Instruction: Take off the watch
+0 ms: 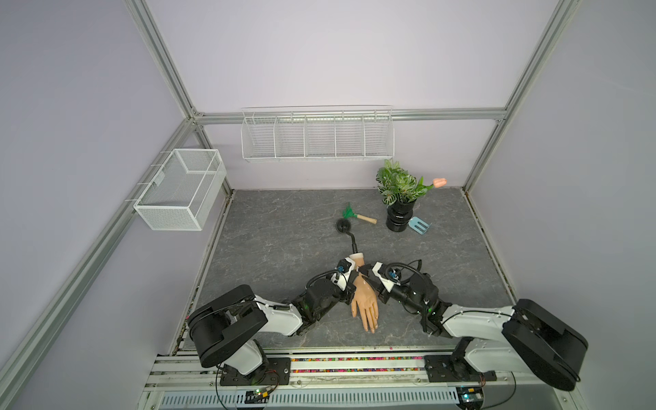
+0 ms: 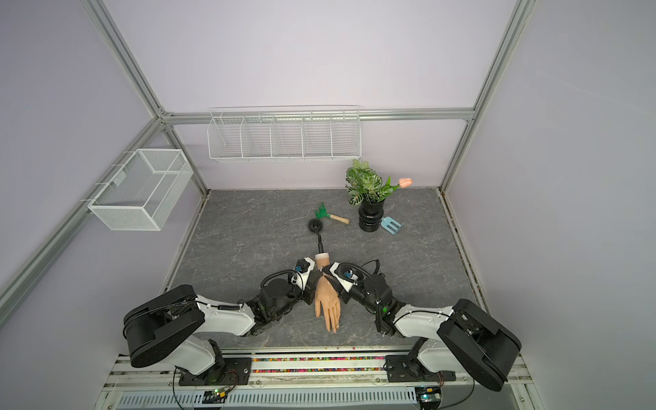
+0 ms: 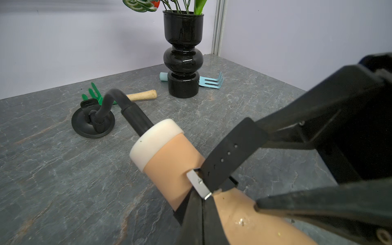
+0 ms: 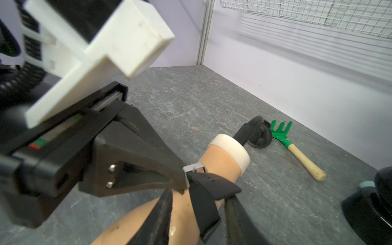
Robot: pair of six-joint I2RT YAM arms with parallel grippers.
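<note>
The watch's black strap (image 3: pixel 234 153) wraps the wrist of a fake hand (image 1: pixel 364 304), held by a silver buckle (image 3: pixel 198 184); its holed free end sticks up past the buckle. Left gripper is shut with its tips right at the buckle; whether a strap edge is pinched there cannot be told. Right gripper stands part open, its fingers (image 4: pixel 160 218) on either side of the strap's raised flap (image 4: pixel 216 185), not closed on it. In the top right view both grippers meet over the wrist and cover the strap. The watch face is hidden.
A black suction base (image 3: pixel 93 122) holds the fake arm from behind. Beyond it lie a green rake (image 4: pixel 281 132), a black flower vase (image 3: pixel 183 57) and a blue fork (image 1: pixel 419 224). Table to the left is clear. The two grippers are very close together.
</note>
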